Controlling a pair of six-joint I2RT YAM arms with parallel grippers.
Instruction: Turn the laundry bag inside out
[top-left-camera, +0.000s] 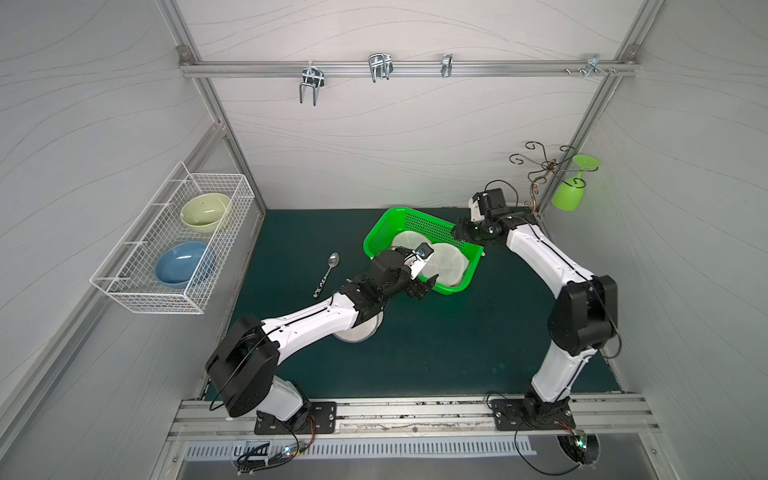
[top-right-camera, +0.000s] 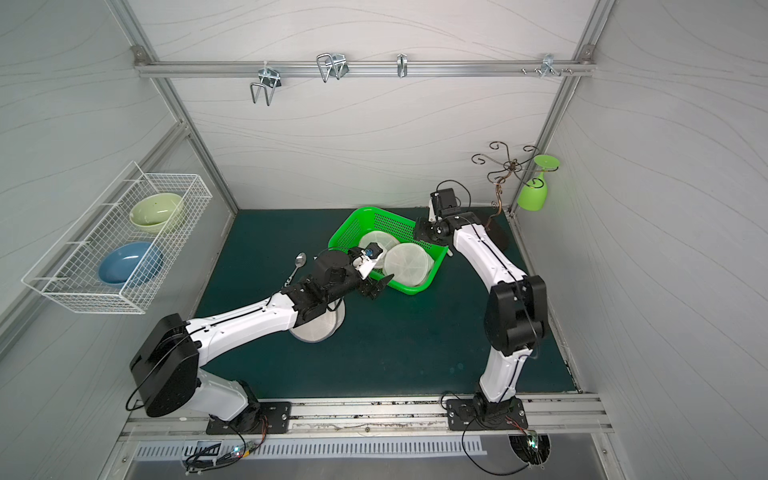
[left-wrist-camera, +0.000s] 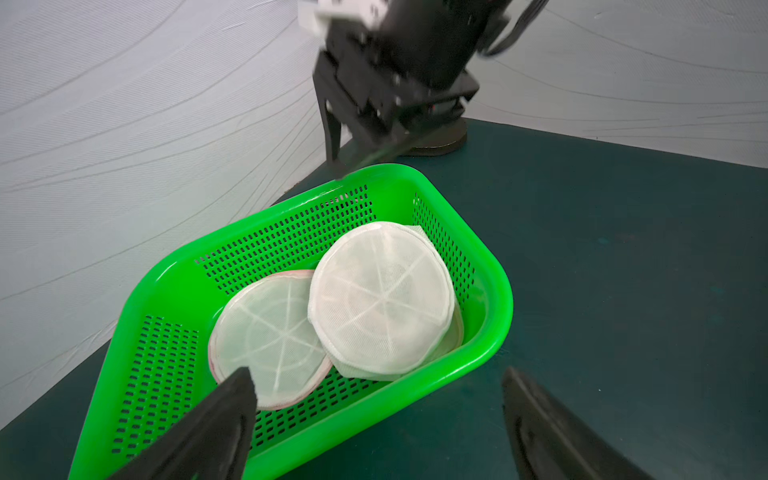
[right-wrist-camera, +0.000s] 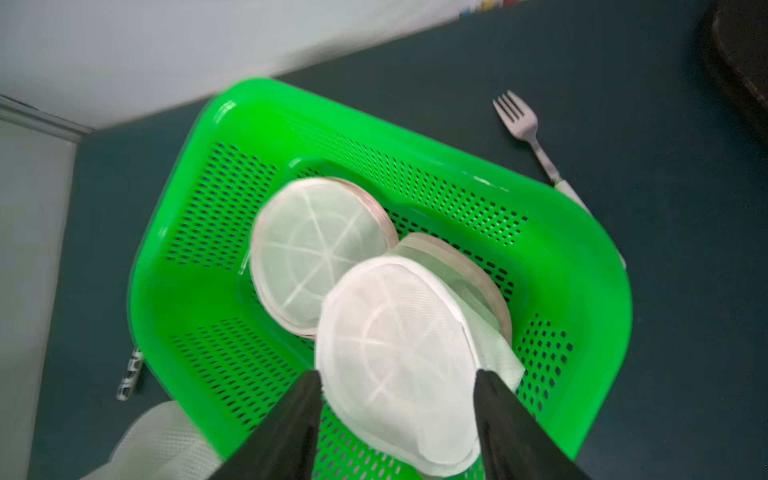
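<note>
A white mesh laundry bag (left-wrist-camera: 381, 297) with a round, ribbed face rests in the green basket (left-wrist-camera: 496, 280). It lies partly over another round pale bag (left-wrist-camera: 276, 340) and on a further pale bag (right-wrist-camera: 472, 276) under its side. My right gripper (top-left-camera: 459, 232) is above the basket's back right rim, its fingers parted and clear of the white bag in the left wrist view. At the basket's front edge my left gripper (top-left-camera: 424, 286) stands open, nothing between its fingers.
Behind the basket lies a fork (right-wrist-camera: 524, 128). A spoon (top-left-camera: 326, 272) is at the left, and a white round item (top-right-camera: 316, 324) sits partly under my left arm. The wire rack (top-left-camera: 144, 300) hangs on the left wall. Front right table is clear.
</note>
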